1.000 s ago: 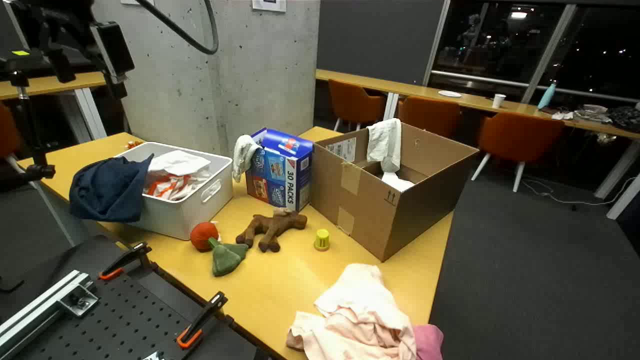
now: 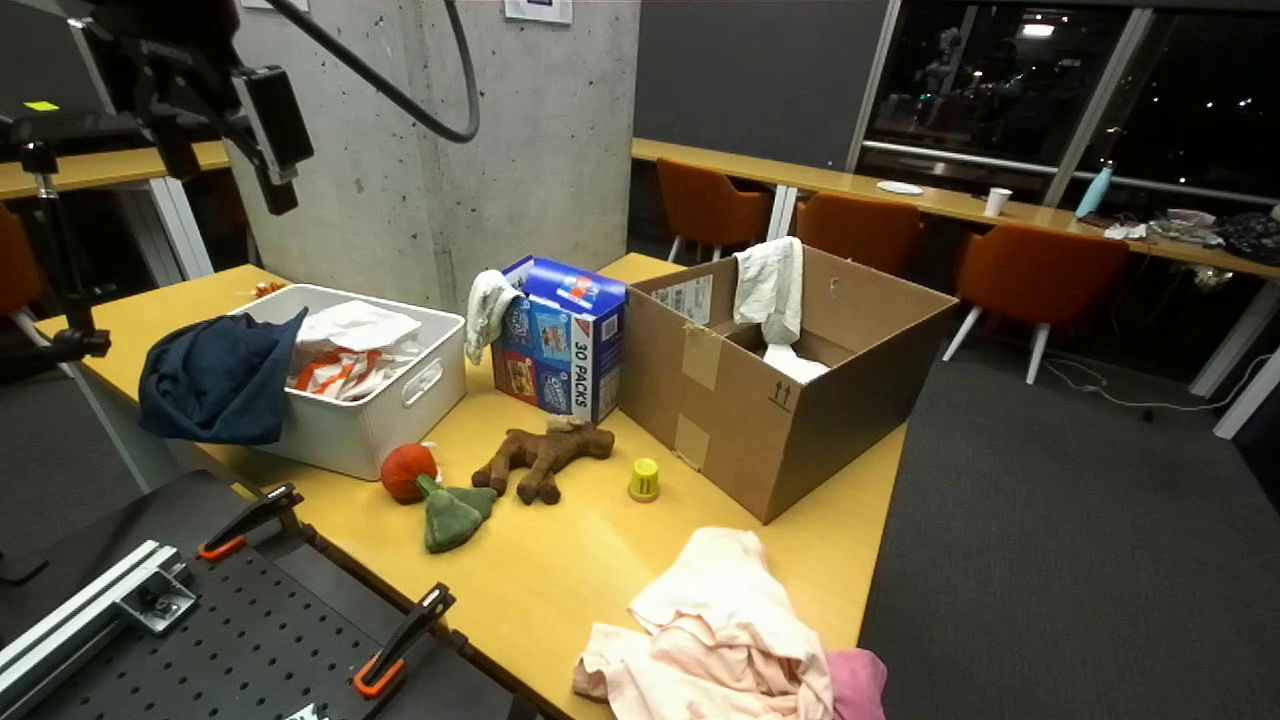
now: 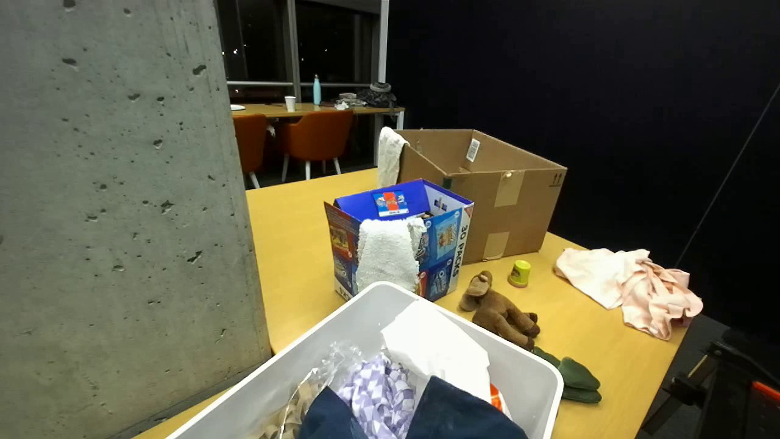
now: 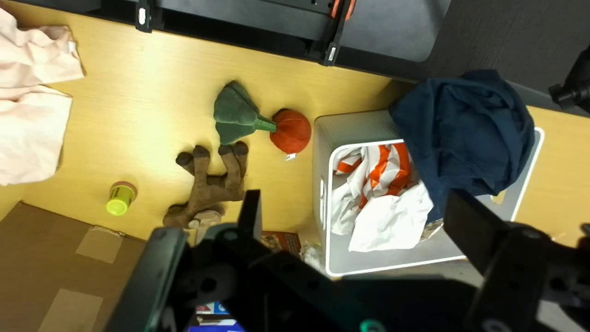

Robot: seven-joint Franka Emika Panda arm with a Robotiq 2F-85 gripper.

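Note:
High above the table's left end, my gripper [image 2: 232,178] stands open with nothing between its fingers. From the wrist view, the white bin [image 4: 325,221] lies below the gap between the fingers, holding white and orange-striped bags. A dark blue cloth [image 4: 464,138] is draped over the bin's rim. Beside the bin lie a red-orange plush ball [image 4: 292,132], a green plush piece [image 4: 235,110] touching it, and a brown plush moose [image 2: 542,460]. Farther along the table stands a small yellow tub [image 2: 644,480].
A blue snack box [image 2: 596,360] with a white cloth [image 3: 387,252] over its edge stands by a large open cardboard box [image 2: 720,420]. Pale pink cloth [image 2: 720,636] covers the near right corner. Clamps [image 2: 408,642] line the table's edge. Bare tabletop lies around the toys.
In exterior view 1 my open gripper has moved to the right and slightly lower in the picture. The objects on the table look unchanged.

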